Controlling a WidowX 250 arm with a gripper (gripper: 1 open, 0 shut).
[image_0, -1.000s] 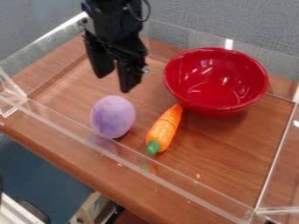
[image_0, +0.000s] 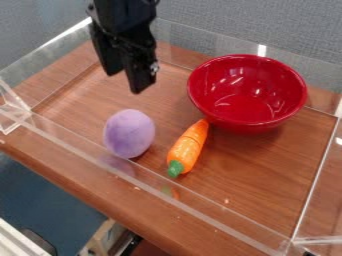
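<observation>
My black gripper (image_0: 127, 70) hangs over the upper left of the wooden board, above and behind a light purple ball (image_0: 128, 133); its fingers are dark and blurred, so their state is unclear. An orange carrot with a green tip (image_0: 189, 148) lies right of the ball. A red bowl (image_0: 247, 95) sits at the back right, just behind the carrot.
Clear low walls (image_0: 201, 210) edge the wooden board (image_0: 254, 180) on its sides. A grey textured wall stands behind. The board's front right and far left are bare.
Over the last second my gripper rose and shifted slightly left, away from the ball. The objects are unmoved.
</observation>
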